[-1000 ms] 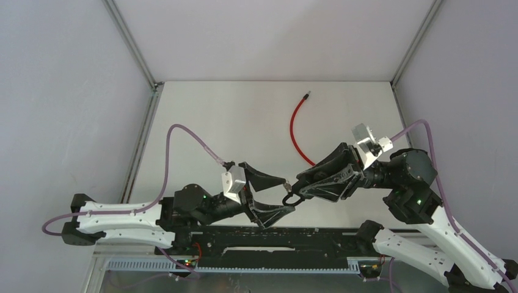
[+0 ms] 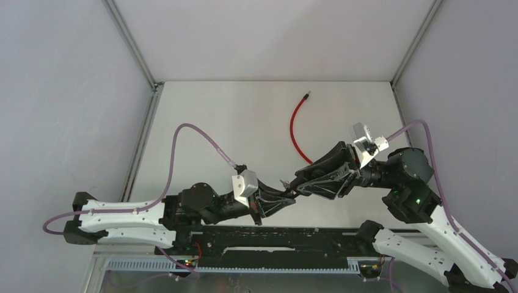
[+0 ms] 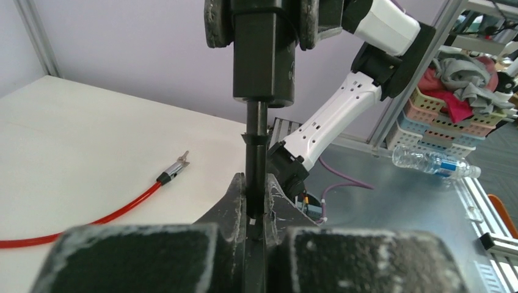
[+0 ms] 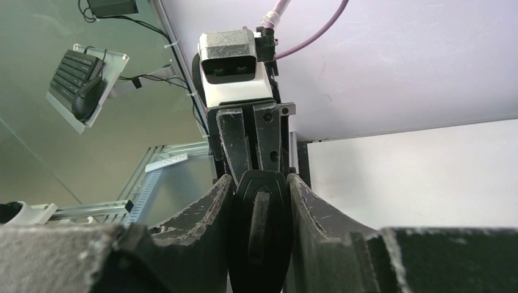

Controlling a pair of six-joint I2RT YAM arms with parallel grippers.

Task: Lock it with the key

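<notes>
In the left wrist view, my right gripper is shut on a black lock-like piece point(image 3: 262, 67), out of which a narrow black part point(image 3: 256, 122) runs down. My left gripper point(image 2: 292, 195) has its tips a short way from my right gripper point(image 2: 298, 185) and is shut on that narrow part. The right wrist view shows the same black piece point(image 4: 259, 213) between the fingers. A small metallic piece point(image 2: 285, 184) shows beside the tips; I cannot tell what it belongs to. On the table, a red cable point(image 3: 122, 210) ends in a silver piece with a key-like bit point(image 3: 182, 157).
The white table point(image 2: 207, 128) is bare except for the red cable, partly hidden under the right arm in the top view. Side walls point(image 2: 67, 110) border the workspace. A black strip point(image 2: 305, 244) runs along the front edge.
The left gripper has moved slightly to the right, and its fingers have closed from wide apart onto the black loop sticking out of the right gripper. The right arm is practically still.
</notes>
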